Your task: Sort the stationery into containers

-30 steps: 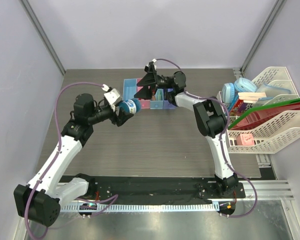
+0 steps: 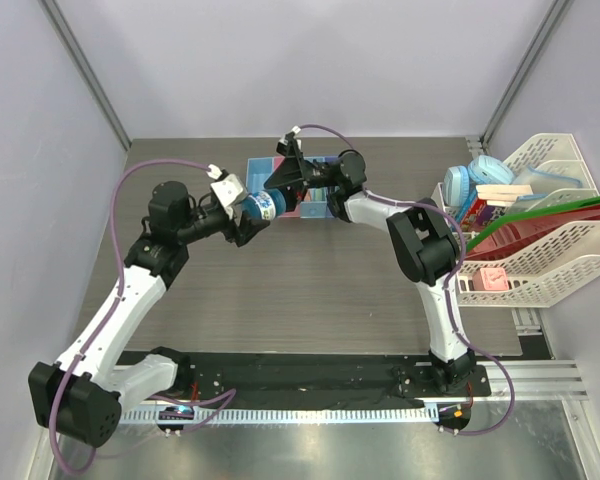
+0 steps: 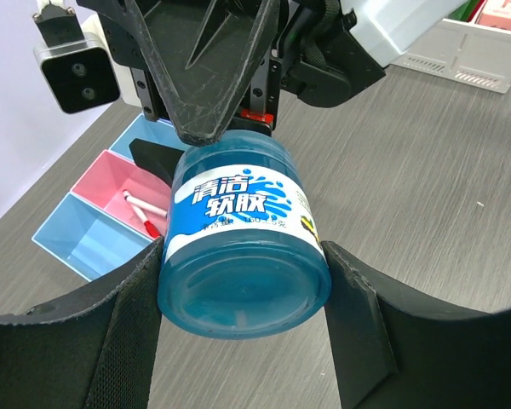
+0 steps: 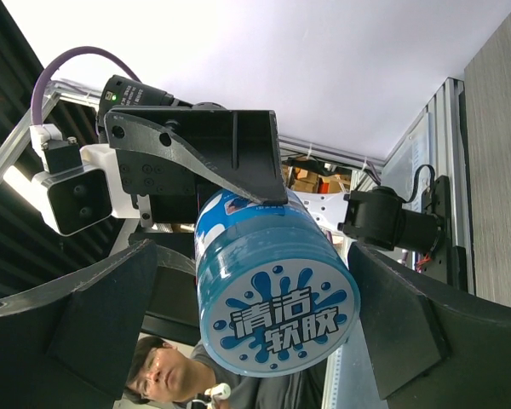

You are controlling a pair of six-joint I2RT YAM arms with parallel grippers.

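Note:
A blue jar (image 3: 238, 200) with a white label of Chinese characters is clamped across its sides by my left gripper. It hangs tilted above the table, left of centre in the top view. At its other end is my right gripper, open. The jar's round printed lid (image 4: 279, 317) shows between its fingers, with a gap on the left; whether the right finger (image 4: 409, 311) touches it I cannot tell. Behind both grippers sits a compartment box (image 2: 258, 178) in blue, pink and purple. Pens (image 3: 145, 204) lie in its pink section.
To the right, white baskets (image 2: 540, 285) hold a blue-lidded container (image 2: 456, 186), books (image 2: 495, 198), green and red folders (image 2: 550, 225) and a pink box (image 2: 491, 279). The table's middle and front (image 2: 300, 290) are bare.
My right gripper has come left and slightly lower, from apart from the jar to around its lid end. The left gripper and the jar have barely moved.

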